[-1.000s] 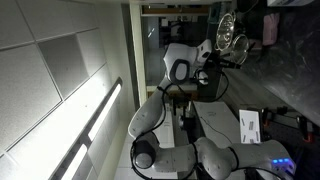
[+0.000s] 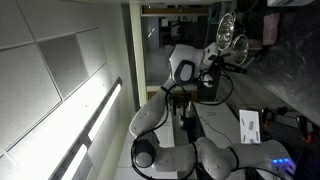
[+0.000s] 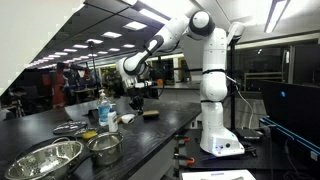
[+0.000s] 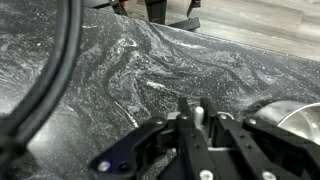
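Note:
In the wrist view my gripper is over the dark speckled countertop (image 4: 130, 80), its black fingers close together. A small pale thing (image 4: 198, 117) shows between them; most of it is hidden and I cannot tell what it is. To the right of the gripper, a shiny metal pot (image 4: 302, 118) is cut off by the frame edge. In exterior view 1 the gripper (image 2: 228, 68) is near the metal pots, too dark and small to make out its hold.
Exterior view 2 shows a wide metal bowl (image 3: 45, 160) and a metal pot (image 3: 105, 150) at the near left of the counter. A white bottle (image 3: 113, 121) stands behind the pot. Farther back lies a yellowish block (image 3: 150, 114). Much of the dark counter is bare.
In exterior view 1 the arm's wrist has shifted slightly to the right. The pots look unmoved.

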